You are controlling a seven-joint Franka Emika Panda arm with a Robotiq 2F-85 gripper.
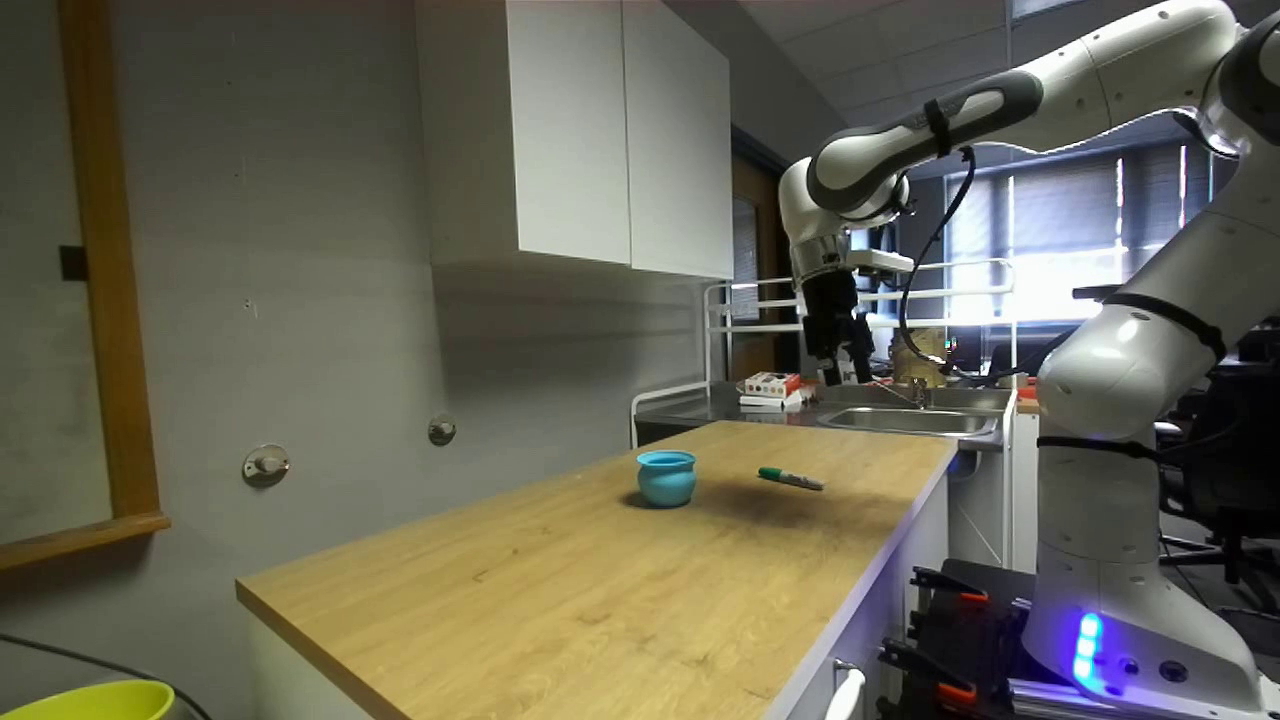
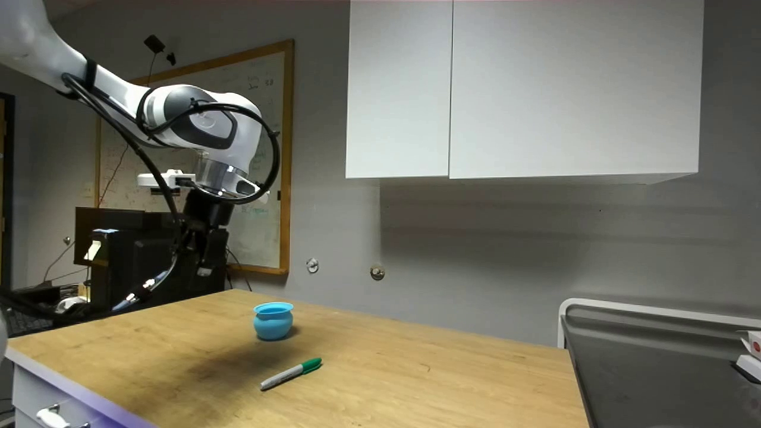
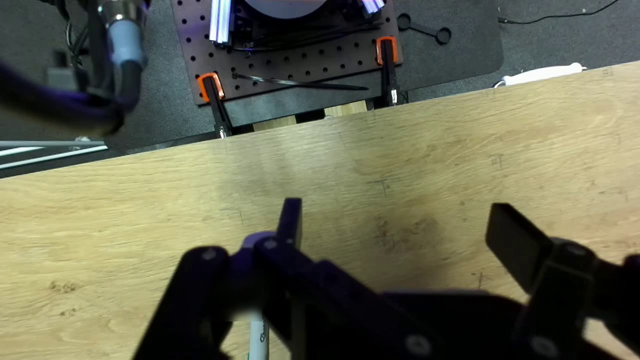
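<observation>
On the wooden counter point(image 1: 576, 576) stands a small blue pot point(image 1: 666, 482), upright, with a wide mouth. A marker point(image 2: 291, 374) with a grey-white barrel and a green cap lies on its side near the pot, not touching it. My gripper point(image 1: 843, 370) hangs well above the counter, pointing down. In the wrist view its two black fingers point(image 3: 520, 249) stand wide apart with bare wood showing between them. Part of the marker's barrel point(image 3: 258, 339) shows at the bottom there, the rest covered by the gripper or cut off by the picture's lower edge; the pot cannot be made out in that view.
White cabinets point(image 2: 571, 93) hang on the wall above the counter. A metal sink point(image 1: 912, 420) and small boxes point(image 1: 770, 385) lie beyond the counter's far end. Much of the counter around the pot and marker is clear.
</observation>
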